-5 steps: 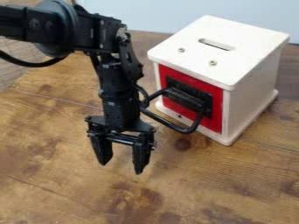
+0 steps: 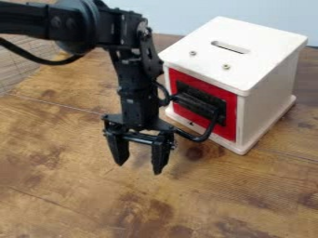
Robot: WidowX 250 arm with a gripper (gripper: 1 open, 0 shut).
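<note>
My black gripper hangs pointing down over the wooden table, left of and in front of a white box, with its two fingers apart and nothing visible between them. The box has a flat top with a slot and two small screws. Its front has a red panel carrying a black part with a dark bar, partly behind my arm and cable.
The bare wooden table is clear in front and to the left. A white wall runs behind the box. A grey slatted surface shows at the far left edge.
The gripper has shifted slightly to the right over the last second, with its fingers still apart. The box has not moved.
</note>
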